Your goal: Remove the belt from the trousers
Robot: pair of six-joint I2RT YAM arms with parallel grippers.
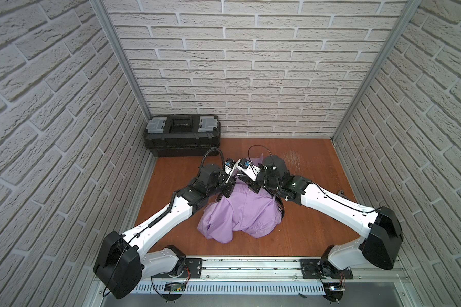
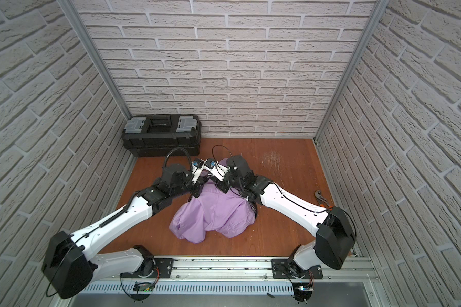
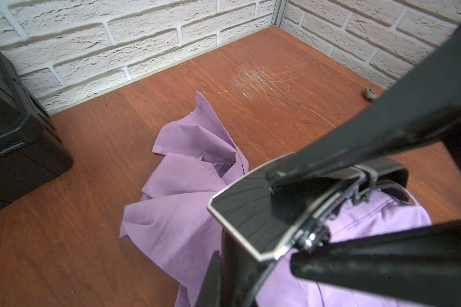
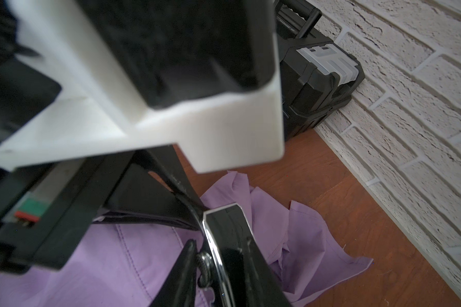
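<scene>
Purple trousers (image 1: 240, 220) lie bunched on the table, with a black belt (image 3: 248, 202) and its metal buckle (image 3: 317, 238) raised over them in the left wrist view. My left gripper (image 1: 230, 176) and right gripper (image 1: 244, 175) meet above the waistband. In the left wrist view my left fingers (image 3: 374, 261) are beside the buckle, their grip on it unclear. In the right wrist view the white body of a gripper fills the upper left, and my right fingers reach the belt from below; whether they are closed on it cannot be told.
A black toolbox (image 1: 181, 135) stands at the back left. Brick walls (image 1: 240, 76) enclose the table. Bare wood (image 1: 317, 163) lies to the right and left of the trousers, with a small grey object (image 2: 320, 199) at the right edge.
</scene>
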